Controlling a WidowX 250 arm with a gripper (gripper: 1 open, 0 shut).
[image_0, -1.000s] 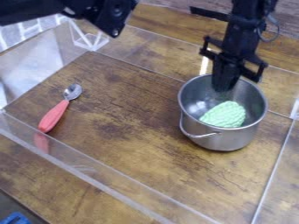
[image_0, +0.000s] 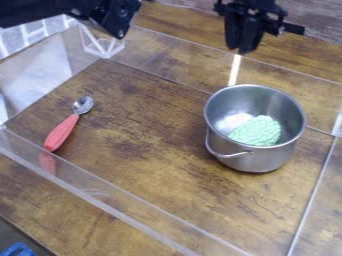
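Note:
My gripper (image_0: 243, 36) is at the top right, raised above and behind a steel pot (image_0: 251, 152); its fingers are dark and too small to tell how far apart they stand. Inside the pot lies a pale green patterned object (image_0: 255, 131). A spoon with a red handle (image_0: 60, 133) lies on the left part of the wooden table (image_0: 140, 175).
Clear low walls or strips run along the table's left and lower edges. A dark cable or arm part crosses the top left. The middle of the table is free.
My gripper has risen from over the pot up toward the top edge of the view. The pot, green object and spoon look unmoved.

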